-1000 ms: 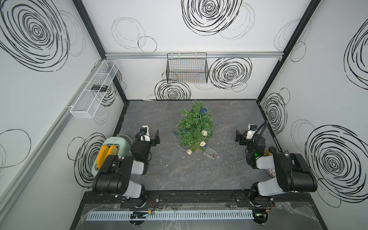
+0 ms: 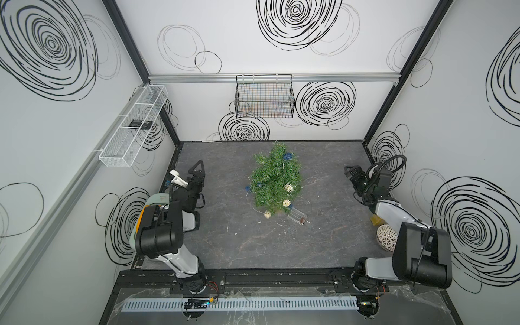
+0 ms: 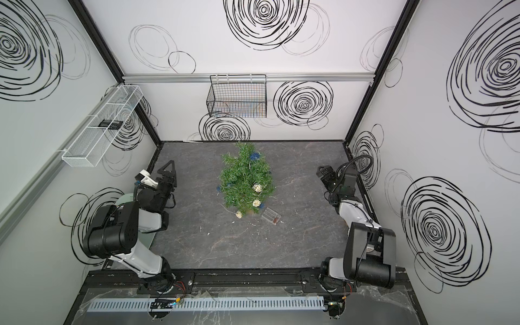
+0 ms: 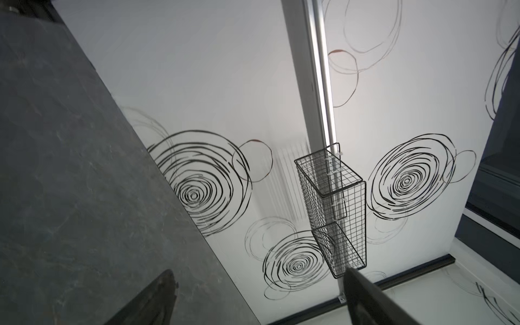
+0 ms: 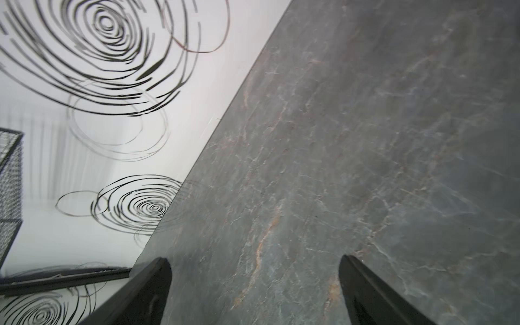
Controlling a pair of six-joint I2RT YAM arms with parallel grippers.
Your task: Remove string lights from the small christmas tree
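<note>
The small christmas tree [image 2: 275, 176] stands upright mid-table, its green branches strung with lights of pale wicker balls [image 2: 288, 188] and dark blue balls [image 2: 288, 156]. A clear box [image 2: 297, 215], seemingly part of the lights, sits at its lower right. My left gripper [image 2: 196, 165] stands open left of the tree, angled toward the back. My right gripper [image 2: 348, 169] is open right of the tree, also apart from it. Both wrist views show empty fingers and no tree.
A black wire basket [image 2: 264, 96] hangs on the back wall, a white one [image 2: 126, 149] on the left wall. A green-and-orange item and a patterned round object [image 2: 386, 237] sit at the side edges. Table around the tree is clear.
Both arms have moved outward and toward the back, away from the tree, and their wrists have turned. The tree and lights look unchanged.
</note>
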